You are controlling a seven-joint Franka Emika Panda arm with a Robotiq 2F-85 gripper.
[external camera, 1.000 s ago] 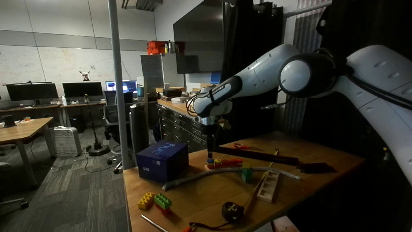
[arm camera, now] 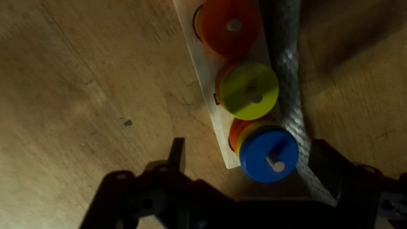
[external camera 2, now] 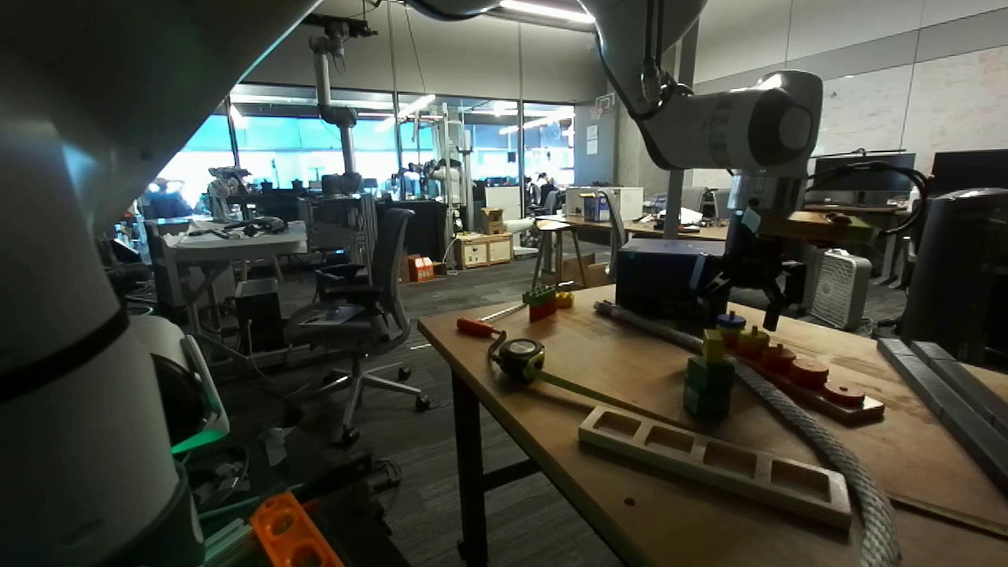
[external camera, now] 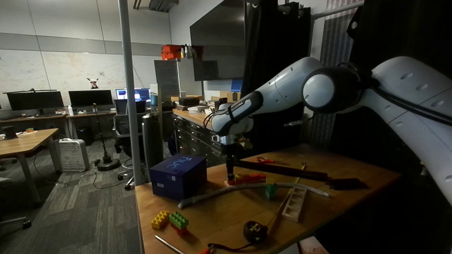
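Observation:
My gripper is open in the wrist view, its two fingers set wide apart. Between them, slightly ahead, shows a blue disc [arm camera: 263, 162] on top of a stack with yellow and red discs under it; a peg pokes through. That stack sits at one end of a wooden peg board [arm camera: 208, 89]. Farther along are a yellow-topped stack [arm camera: 240, 95] and an orange-red stack [arm camera: 223, 36]. Exterior view 2 has the gripper [external camera 2: 746, 304] just above the blue end, with red discs [external camera 2: 809, 372] toward the other end. Contact with the blue disc cannot be made out.
A grey rope [external camera 2: 789, 411] runs close along the board. The dark blue box [external camera: 178, 175] stands nearby. A green block with a yellow one on top [external camera 2: 709, 383], a wooden tray [external camera 2: 605, 435], a tape measure [external camera: 255, 231] and dark bars [external camera 2: 945, 397] take up other table space.
The gripper has come down over the end of the peg board. In exterior view 1 its finger now covers the blue disc that showed below it earlier.

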